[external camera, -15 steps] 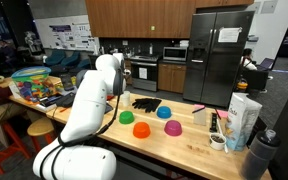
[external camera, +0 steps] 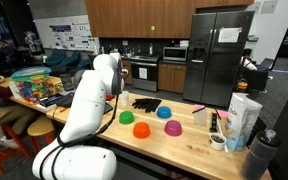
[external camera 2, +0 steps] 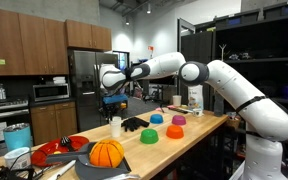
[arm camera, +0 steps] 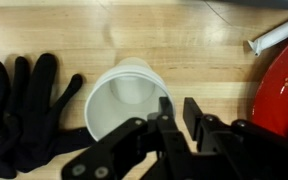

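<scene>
A white cup (arm camera: 112, 108) stands upright on the wooden table, its opening facing my wrist camera. Over its right rim is my gripper, fingers part open with a narrow gap between the fingers. One finger overlaps the cup's mouth in the wrist view, while the other is just outside the rim; whether either touches the wall cannot be told. The cup (external camera 2: 115, 127) also shows in exterior view 2, with the gripper (external camera 2: 111, 107) right above it. In exterior view 1 the cup (external camera: 125, 98) is small beside the arm.
Black gloves (arm camera: 24, 115) lie left of the cup in the wrist view; a red bowl (arm camera: 274, 95) and a white stick (arm camera: 276, 33) are right. Green (external camera: 125, 117), orange (external camera: 141, 130), blue (external camera: 164, 113) and magenta (external camera: 173, 131) bowls occupy the table. A pumpkin (external camera 2: 106, 153) sits nearby.
</scene>
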